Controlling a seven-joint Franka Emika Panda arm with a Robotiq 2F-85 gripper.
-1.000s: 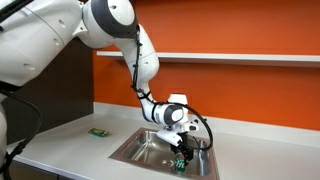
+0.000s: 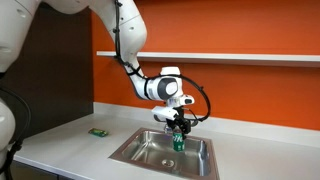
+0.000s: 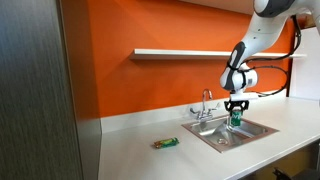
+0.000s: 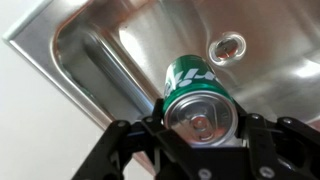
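A green can with a silver top is held by my gripper, which is shut on it. From the wrist view I look down on the can's lid, its side wall leaning away toward the sink floor. In exterior view 1 the can hangs beneath my gripper over the sink. Exterior view 2 also has the can above the sink basin, below the gripper.
A green and yellow item lies on the white counter, well apart from the sink. Behind the basin stands a faucet. A drain shows in the sink floor. A white shelf runs along the orange wall.
Between about a second ago and now, my gripper and the can have risen, from low in the sink to higher above it. The item on the counter stays put.
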